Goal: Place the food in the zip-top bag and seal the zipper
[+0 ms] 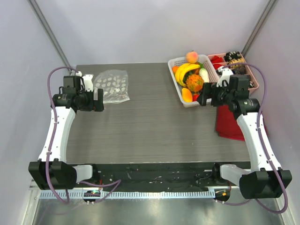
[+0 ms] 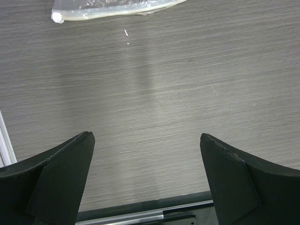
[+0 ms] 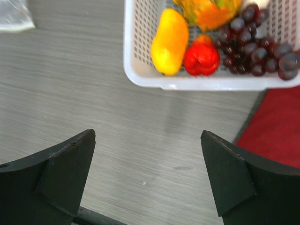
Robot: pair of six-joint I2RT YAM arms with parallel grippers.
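A clear zip top bag [image 1: 111, 86] lies flat at the back left of the table, its zipper edge [image 2: 112, 11] in the left wrist view. The food fills a white basket [image 3: 150, 82] at the back right: bananas [image 1: 184, 70], a peach [image 1: 191, 56], a mango [image 3: 166, 44], a red pepper [image 3: 201, 58], grapes [image 3: 258, 54] and more. My left gripper [image 1: 98, 101] hangs open and empty just in front of the bag. My right gripper [image 1: 205, 93] stands open and empty above the front of the basket.
A pink basket [image 1: 251, 75] of other items stands at the far right, with a red cloth [image 1: 227, 126] in front of it. The middle and front of the table [image 1: 150, 131] are clear.
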